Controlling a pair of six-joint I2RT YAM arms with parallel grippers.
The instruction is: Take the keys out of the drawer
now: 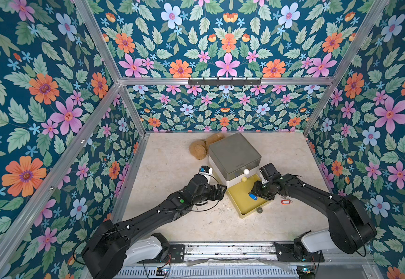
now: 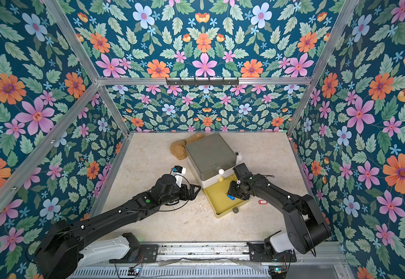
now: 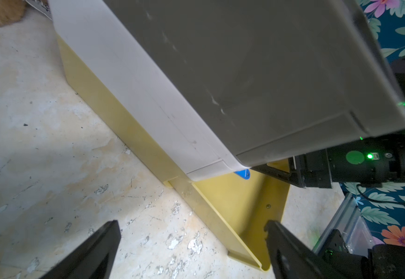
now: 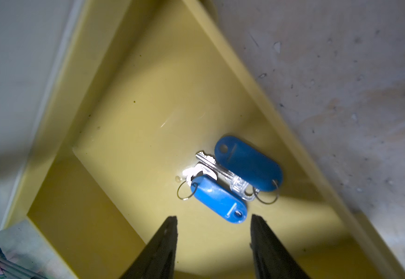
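Observation:
In the right wrist view two blue key tags lie on the floor of the pulled-out yellow drawer [image 4: 137,121]: a darker tag [image 4: 249,162] and a lighter tag [image 4: 218,197]. Silver keys [image 4: 225,174] rest between them, and each tag has a ring. My right gripper is over the drawer, open, with nothing gripped; its fingertips appear just below the lighter tag in that view. My left gripper stands open and empty at the drawer's left side wall [image 3: 211,214]. From above, my right gripper partly covers the keys.
The grey-topped cabinet [image 1: 235,155] rises behind the drawer, with a white knob [image 1: 246,172] on its front. A red tag [image 1: 285,201] lies on the table right of the drawer. A brown plush toy [image 1: 198,149] sits back left. The front of the table is clear.

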